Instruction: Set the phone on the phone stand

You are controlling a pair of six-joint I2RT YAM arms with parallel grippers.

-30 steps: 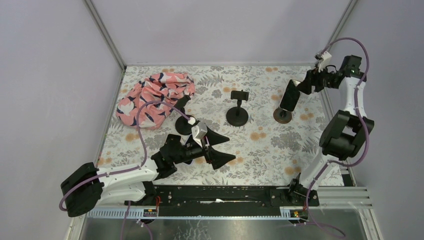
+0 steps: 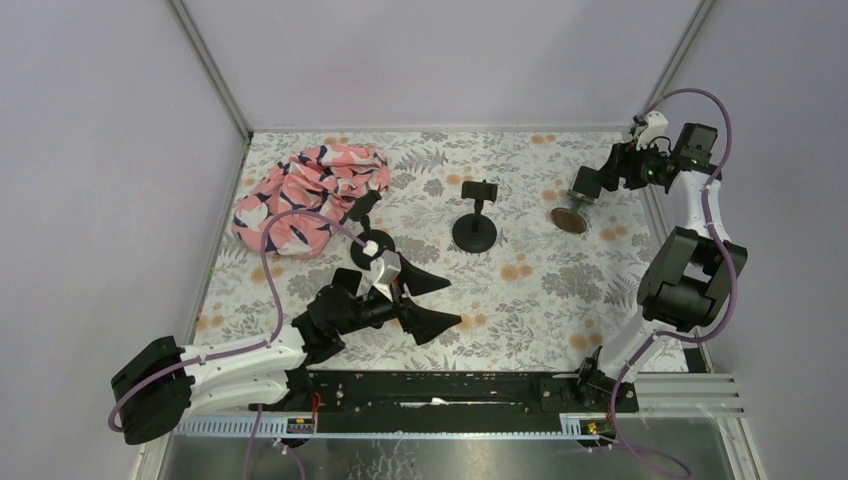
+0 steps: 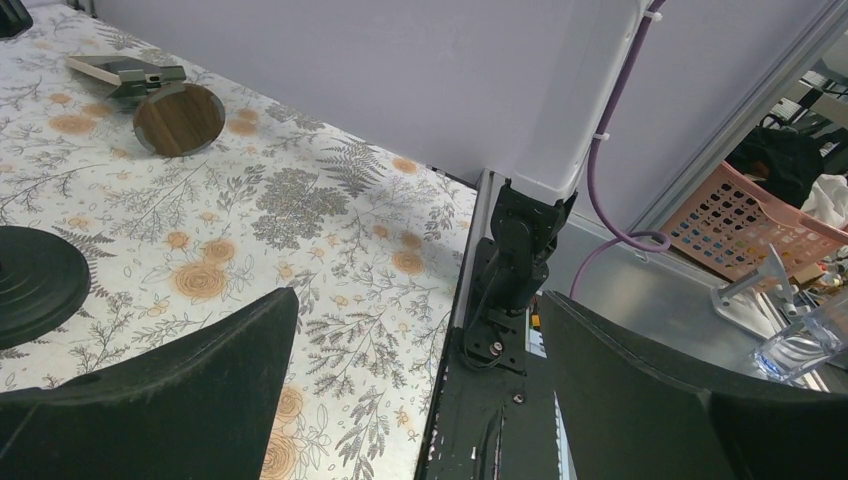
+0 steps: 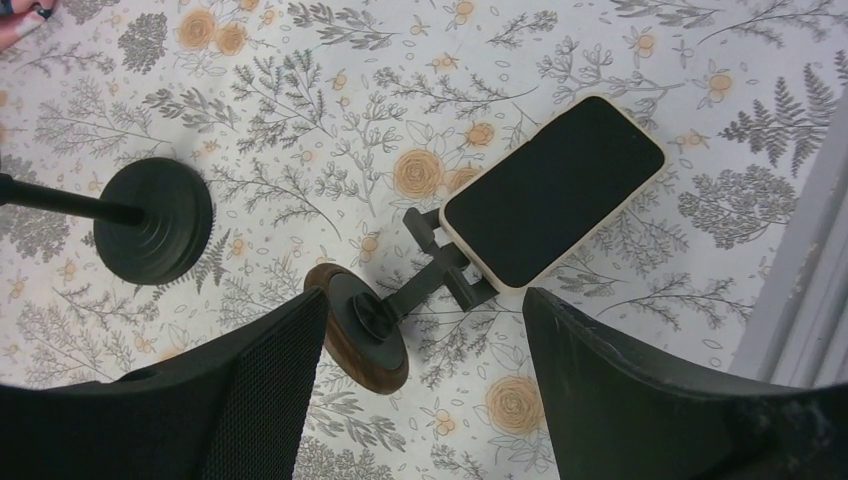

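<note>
The phone lies screen up on the table at the right, tight against the cradle of a wood-based stand, which is tipped over on its side with its round base raised on edge, also seen in the left wrist view (image 3: 178, 120). My open right gripper is above it; in the top view it is just right of the phone. My left gripper (image 2: 440, 300) stands open over the left front of the table, nothing between its fingers.
A black stand (image 2: 474, 231) stands at centre, another (image 2: 372, 250) at the left beside a pink patterned cloth (image 2: 295, 200). A dark object (image 2: 347, 280) is partly under my left arm. The front centre is clear; walls border the table.
The phone and its stand have toppled backward from upright, so the base now rises on edge. My right gripper has shifted slightly; the left arm moved a little left about a second ago.
</note>
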